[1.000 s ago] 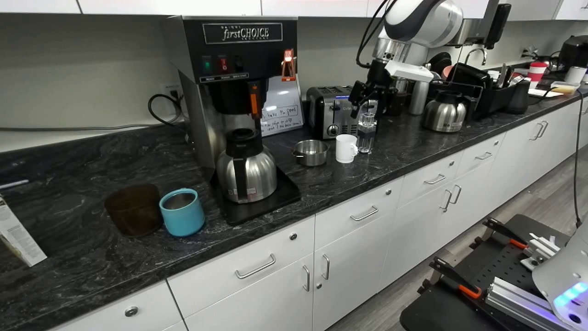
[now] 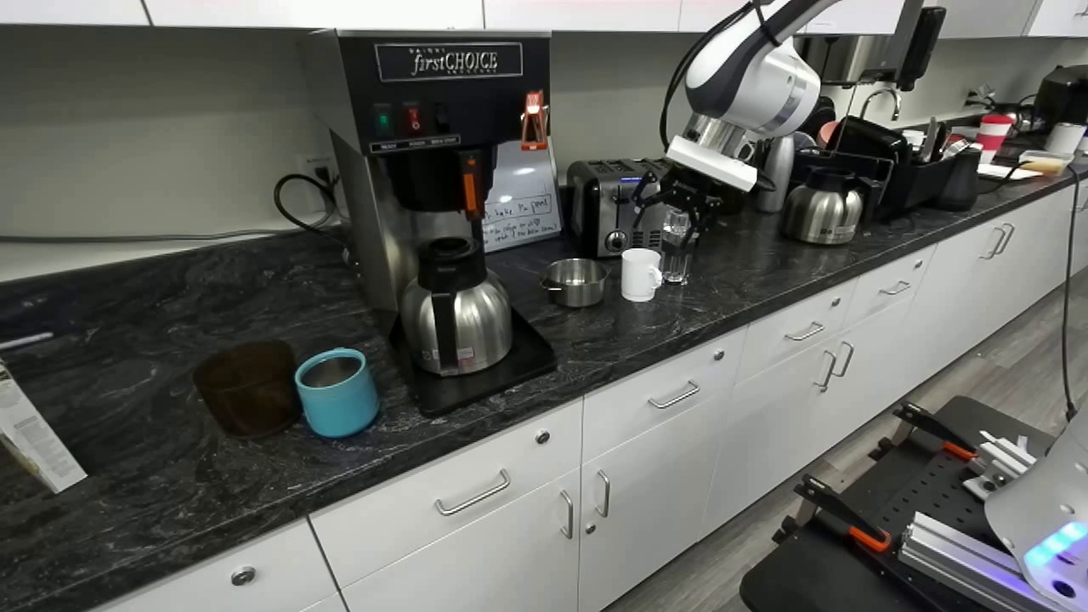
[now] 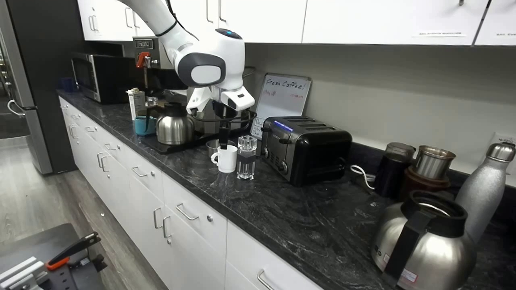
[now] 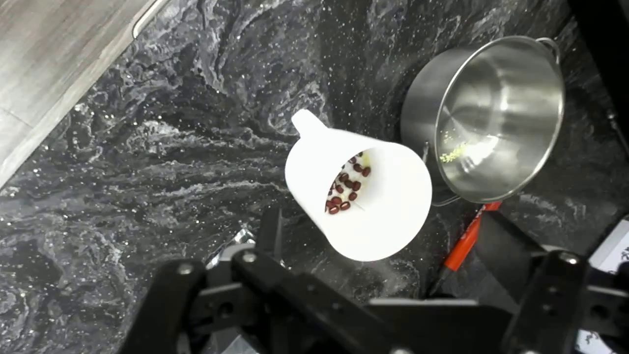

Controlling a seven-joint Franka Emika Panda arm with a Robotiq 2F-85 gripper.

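A white mug (image 2: 639, 275) stands upright on the dark counter, its inside showing several red-brown beans (image 4: 346, 190) in the wrist view. Right beside it is a clear glass grinder-like container (image 3: 246, 157), partly hidden behind my hand in the wrist view. A small steel pot (image 4: 489, 118) with some yellow bits in it sits close to the mug's other side. My gripper (image 2: 673, 209) is above the mug and the clear container, with its fingers (image 4: 271, 233) spread wide and nothing held between them.
A toaster (image 3: 304, 147) and a whiteboard (image 3: 283, 99) stand behind. The coffee maker with its steel carafe (image 2: 459, 321) and a teal mug (image 2: 337, 393) are further left in exterior view 1. A red marker (image 4: 466, 239) lies near the pot. Counter toward the front edge is clear.
The arm's hand has turned and shifted slightly left in exterior view 1, its fingers now showing spread apart. The mug, clear container and pot have stayed in place.
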